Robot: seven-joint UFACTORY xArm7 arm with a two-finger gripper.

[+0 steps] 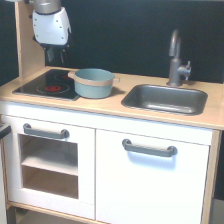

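A blue-green pot (93, 84) with tan handles stands upright on the counter, overlapping the right side of the black cooktop (45, 85). One burner on the cooktop shows red rings. At the upper left, my gripper (55, 53) hangs from a white arm, above the back of the cooktop and to the left of the pot, apart from it. Its dark fingers blend into the black backdrop, so their opening is unclear. Nothing can be made out between them.
On the right, a metal sink (166, 99) is set into the wooden counter (125, 79), with a grey faucet (177, 62) behind it. A wooden post (31, 40) rises at the left. The white cabinet (150, 180) below has grey handles.
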